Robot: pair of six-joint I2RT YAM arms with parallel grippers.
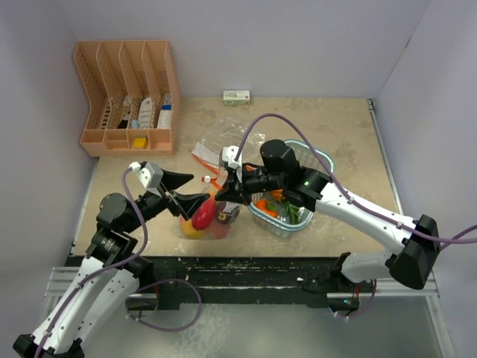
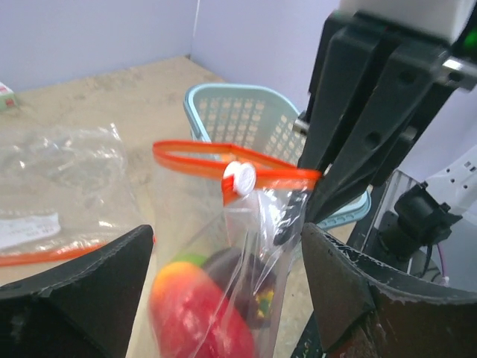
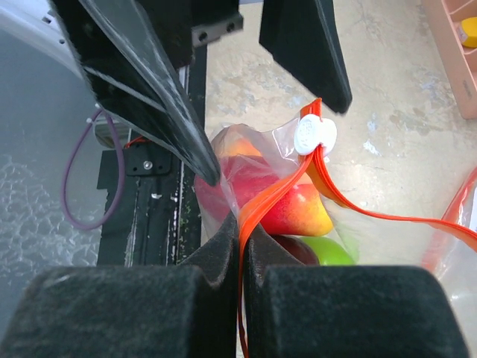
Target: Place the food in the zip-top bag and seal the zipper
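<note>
The clear zip bag stands upright with its orange-rimmed mouth open and a white slider at one corner. Inside are a red and yellow food piece, a green one and dark ones. My right gripper is shut, with the orange zipper strip pinched between its fingers. From the other side my left gripper holds its fingers apart, one on each side of the slider corner in the right wrist view; nothing is gripped there.
A teal-rimmed basket with orange and green food stands just right of the bag, partly under my right arm. Another clear bag with an orange edge lies flat behind. A peach divided rack and a small box are at the back.
</note>
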